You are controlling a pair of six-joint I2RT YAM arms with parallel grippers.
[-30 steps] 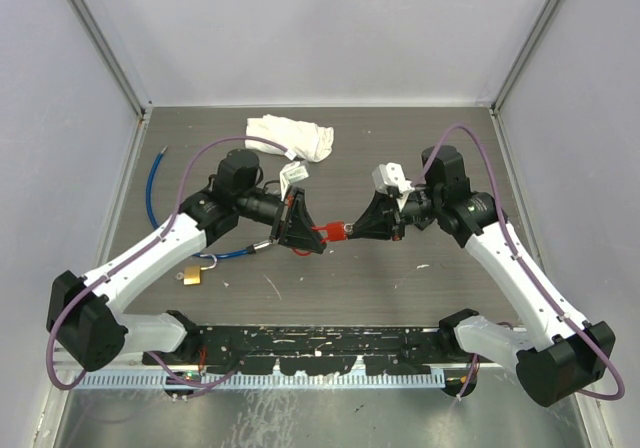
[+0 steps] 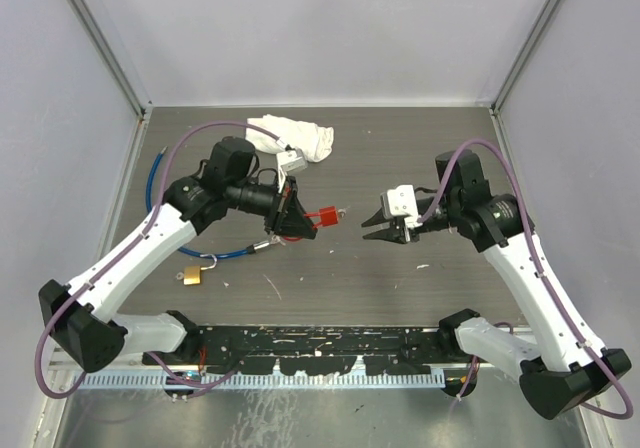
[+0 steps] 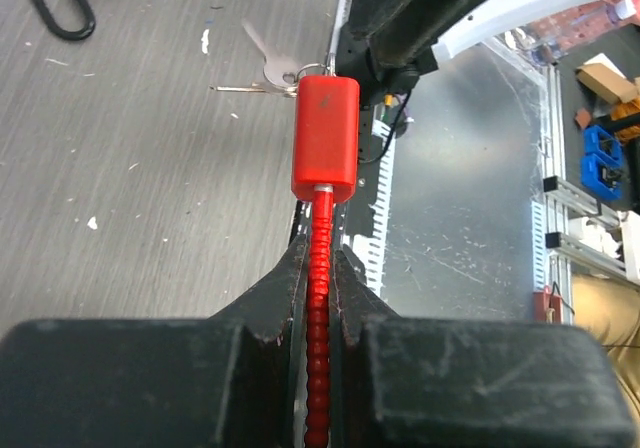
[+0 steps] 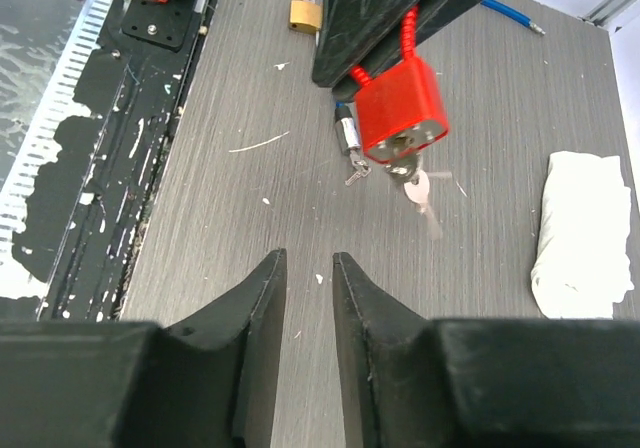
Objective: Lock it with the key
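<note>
The red padlock (image 2: 329, 216) is held up off the table. My left gripper is shut on its red beaded shackle (image 3: 320, 218), body pointing away from the fingers. At the body's far end a key ring carries keys (image 4: 417, 190), one of them blurred; whether a key sits in the keyhole I cannot tell. To the right, my right gripper (image 2: 366, 227) stands part open, clear of the padlock and keys. Its two fingers (image 4: 262, 338) have only bare table showing between them in the right wrist view.
A small brass padlock (image 2: 192, 275) lies on the table at left, near a blue cable (image 2: 150, 183) with a metal end. A folded white cloth (image 2: 290, 136) rests at the back. Bare table (image 2: 400, 288) surrounds the right gripper, except for a black padlock lying near it.
One second ago the right gripper was shut at the padlock's keyhole end. It has since backed off rightward and opened. The left gripper and padlock have shifted slightly left.
</note>
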